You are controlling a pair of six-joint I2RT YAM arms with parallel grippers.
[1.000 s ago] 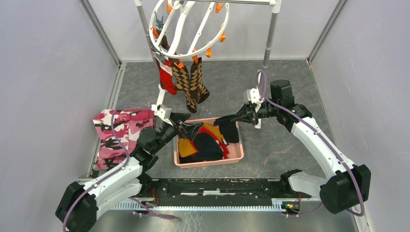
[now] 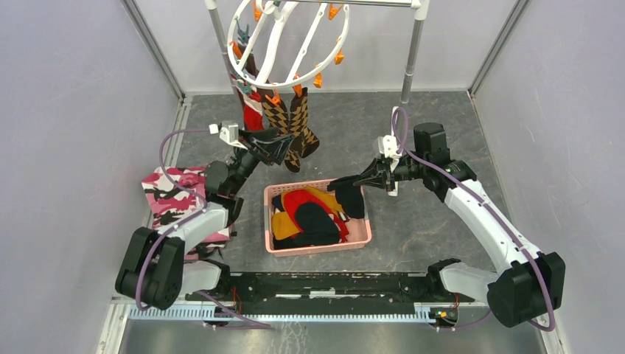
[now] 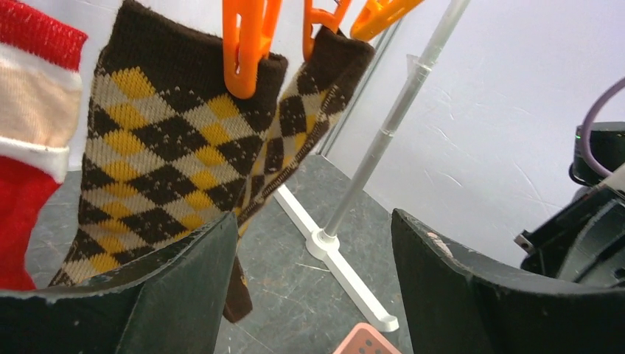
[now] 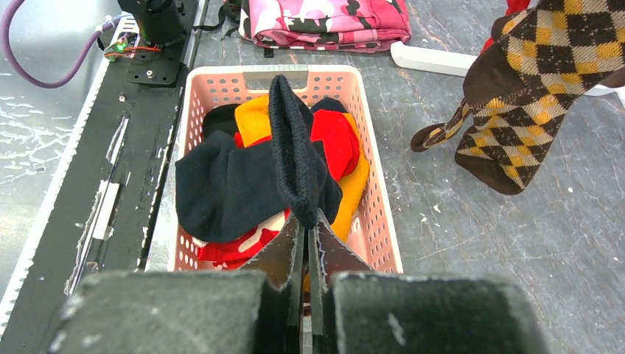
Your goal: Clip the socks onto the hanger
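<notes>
A black sock [image 4: 295, 147] dangles above the pink basket [image 4: 377, 199], its edge pinched by my right gripper, which is shut on it. In the top view the same sock hangs over the basket's right back corner. My left gripper [image 2: 286, 147] is part open and empty, in front of the hanging socks. The left wrist view shows its black fingers [image 3: 177, 287] wide apart. Brown argyle socks [image 3: 158, 140] hang from orange clips [image 3: 249, 44] on the round white hanger [image 2: 313, 74]. A red sock [image 3: 26, 199] hangs left of them.
Black, red and yellow socks [image 2: 309, 217] lie piled in the basket. Folded pink camouflage cloth [image 2: 166, 199] is on the floor at left. Grey posts [image 2: 414, 55] carry the hanger; several free orange clips [image 2: 339, 57] sit along its right side.
My left gripper has moved from above the basket back toward the hanging socks, its arm drawing up from the front left. The right arm holds nearly still with the black sock.
</notes>
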